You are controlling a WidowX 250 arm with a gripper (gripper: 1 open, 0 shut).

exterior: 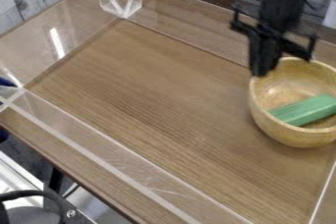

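Note:
My black gripper (262, 51) hangs at the top right, blurred, just above and behind the upper left rim of a light wooden bowl (269, 120). Its fingers look shut or nearly so, though the blur hides their exact state; nothing shows held. A green block (304, 110) lies in the right part of the bowl.
The wooden tabletop (144, 130) is clear in the middle and left. Clear plastic strips run along its edges, with an angular clear piece at the back left. Dark cables lie at the bottom left, off the table.

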